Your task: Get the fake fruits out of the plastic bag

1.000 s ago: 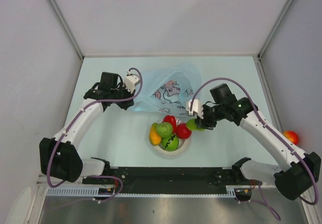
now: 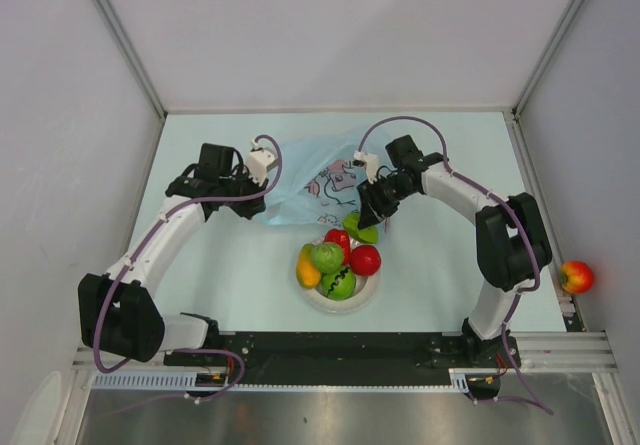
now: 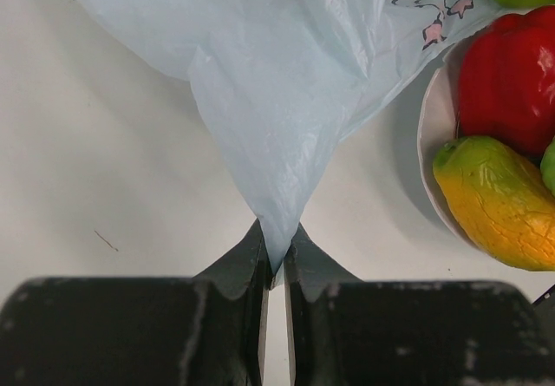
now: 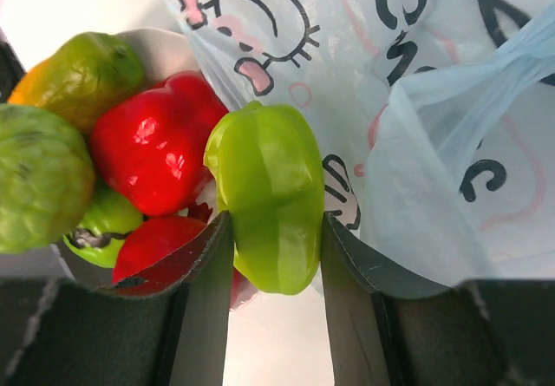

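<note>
A pale blue plastic bag (image 2: 310, 165) with printed figures lies across the back of the table. My left gripper is shut on its gathered corner. My right gripper is shut on a light green pepper (image 4: 269, 169), held just above the bag's edge and the back rim of a white bowl (image 2: 335, 303). In the bowl are a red pepper (image 4: 156, 143), a yellow-green mango (image 3: 494, 204), a green cabbage-like piece (image 2: 326, 256), a striped melon (image 2: 338, 283) and a red round fruit (image 2: 365, 260).
Bare table (image 2: 460, 285) is free at the right and front left. A red-orange fruit (image 2: 576, 276) lies off the table's right edge.
My right gripper has moved up and left with the green pepper, from right of the bowl toward the bag. The left arm has not moved.
</note>
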